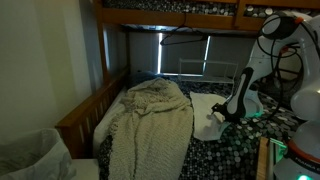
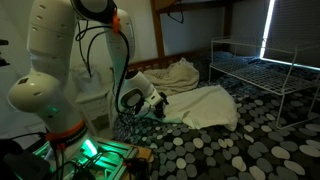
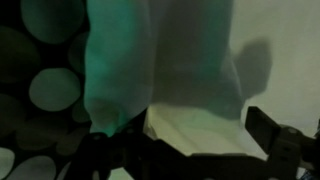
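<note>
A white cloth [image 2: 208, 105] lies spread over the dark patterned surface in exterior view 2. Low over its near edge is my gripper [image 2: 158, 110], pointing down. In the wrist view, the gripper has its fingers [image 3: 262, 127] well apart, with folded, green-lit cloth [image 3: 120, 60] in the space below and between them. No firm hold on the fabric shows. The left finger is dark and partly lost against the background. Exterior view 1 has the white cloth [image 1: 205, 128] beside the beige knitted blanket [image 1: 150, 130].
A white wire rack [image 2: 270, 75] stands on the far right in exterior view 2. A wooden bed rail [image 1: 90, 112] borders the blanket, and a lined bin [image 1: 35, 155] sits at the lower left. Patterned surface [image 2: 245, 150] lies bare in front of the cloth.
</note>
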